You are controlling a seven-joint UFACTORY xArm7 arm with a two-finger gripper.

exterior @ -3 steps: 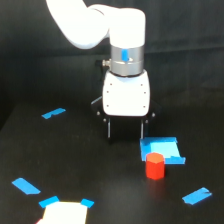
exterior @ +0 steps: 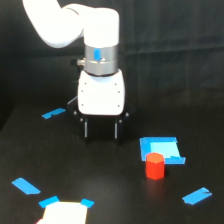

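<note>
My gripper (exterior: 101,128) hangs in the upper middle of the camera view with its two thin dark fingers apart, nothing visible between them. A red hexagonal block (exterior: 155,167) stands right of and below it on the dark surface, in front of a light blue paper square (exterior: 165,150) edged with blue tape.
A cream-coloured object (exterior: 64,214) sits at the bottom left edge, partly cut off, with a red bit beside it. Blue tape strips (exterior: 26,186) mark the surface at left and right. The middle of the table is clear.
The arm and gripper have moved left, away from above the blue-taped square. The red block stays where it was.
</note>
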